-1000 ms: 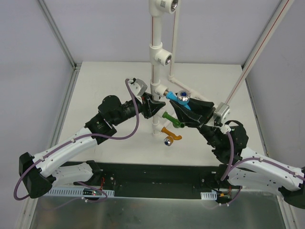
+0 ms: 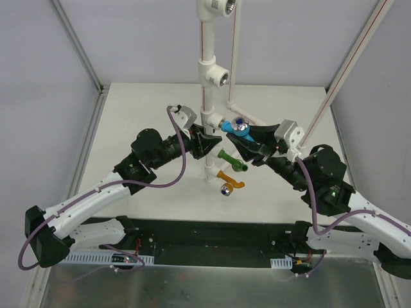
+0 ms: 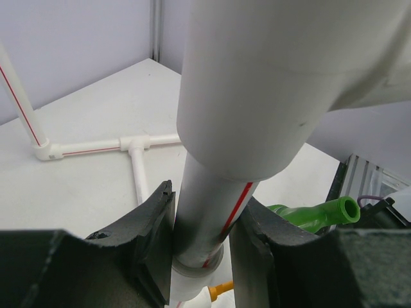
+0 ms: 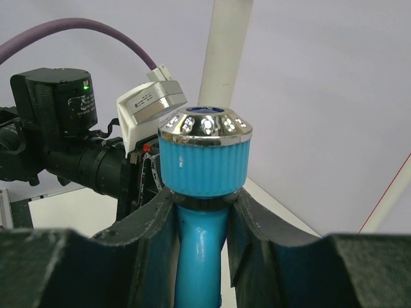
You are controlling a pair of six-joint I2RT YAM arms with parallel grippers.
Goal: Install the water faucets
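A blue faucet (image 2: 240, 126) with a chrome-topped knob lies against the side outlet of a tee on the white upright pipe (image 2: 208, 96); how far its end sits inside cannot be made out. My right gripper is shut on the faucet's blue body (image 4: 200, 256), just beneath the knob. From the left, my left gripper is closed around the white pipe below a thick fitting, fingers against both its sides. Lower on the pipe, a green faucet (image 2: 232, 160) and an orange faucet (image 2: 230, 180) stick out of their outlets.
Two higher tee outlets, the middle one (image 2: 219, 76) and the top one (image 2: 221, 6), stand empty. Thin white pipes (image 2: 247, 114) run over the white board (image 2: 151, 109) behind. Both arms' tips are close together at the pipe.
My right gripper has swung round the outlet, turning the blue faucet and shifting its knob left and slightly up. The upright pipe leans slightly further left. My left arm looks almost still.
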